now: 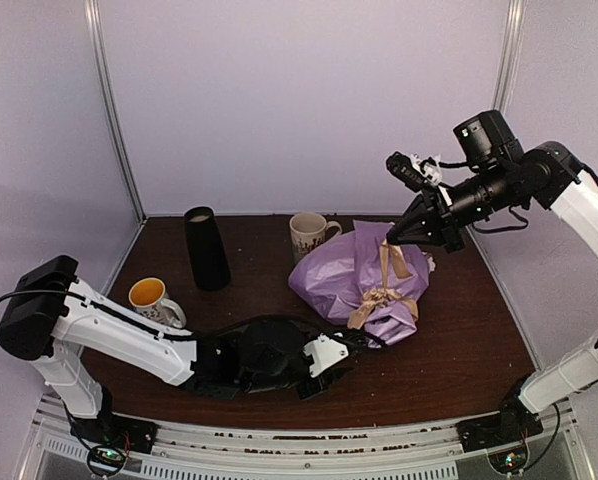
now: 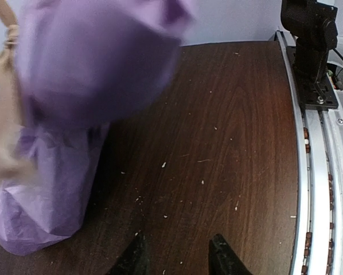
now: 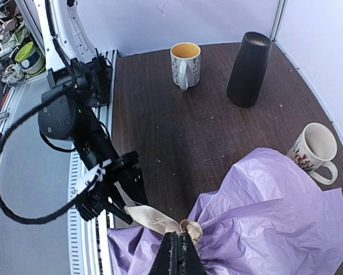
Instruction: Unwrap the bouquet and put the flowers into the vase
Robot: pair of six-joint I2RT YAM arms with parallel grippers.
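Observation:
The flowers are in a purple wrapper (image 1: 329, 275) tied with a tan ribbon (image 1: 379, 298); the blooms are hardly visible. My right gripper (image 1: 391, 240) is above the bundle, and a ribbon strand runs taut down from its tips. In the right wrist view, the right gripper is shut with the ribbon at its fingertips. At the bundle's near end my left gripper (image 1: 371, 345) stands open. Only bare table lies between its fingers in the left wrist view, with the blurred wrapper above. A tall black vase (image 1: 207, 252) stands upright at back left.
A white patterned mug (image 1: 307, 238) stands just behind the bundle. Another mug, orange inside (image 1: 159, 300), is at the left beyond the left arm. The table (image 1: 459, 350) is clear at the front right.

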